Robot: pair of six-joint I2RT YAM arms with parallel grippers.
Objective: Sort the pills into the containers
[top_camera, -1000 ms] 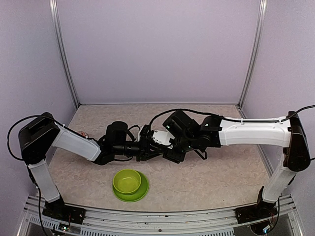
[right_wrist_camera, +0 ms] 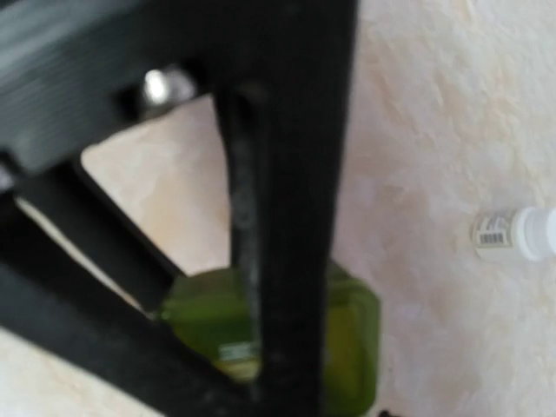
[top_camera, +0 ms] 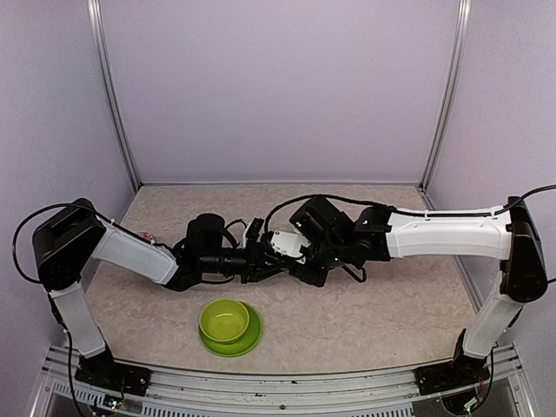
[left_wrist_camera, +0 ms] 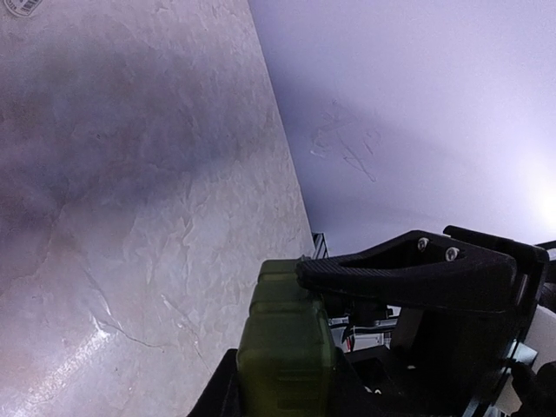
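Note:
In the left wrist view, a translucent green pill box [left_wrist_camera: 287, 356] is gripped by my left gripper [top_camera: 268, 262], and a dark finger [left_wrist_camera: 373, 274] of my right gripper lies against its top. The same green box [right_wrist_camera: 352, 347] appears in the right wrist view, partly covered by the dark fingers [right_wrist_camera: 291, 226] of my left gripper. Both grippers meet over the table's middle, so the box is hidden from above. How far the right fingers stand apart is unclear. A white bottle [right_wrist_camera: 508, 234] with a printed label lies on the table. No loose pills are visible.
A green bowl [top_camera: 224, 321] sits on a green plate [top_camera: 248, 341] at the front, left of centre. A small labelled item [left_wrist_camera: 22, 5] shows at the left wrist view's corner. Bare table [top_camera: 373, 321] lies at the front right; walls enclose the back and sides.
Both arms hold almost the same pose in the top view, with only a very slight shift where the grippers meet. Bowl and plate have not moved.

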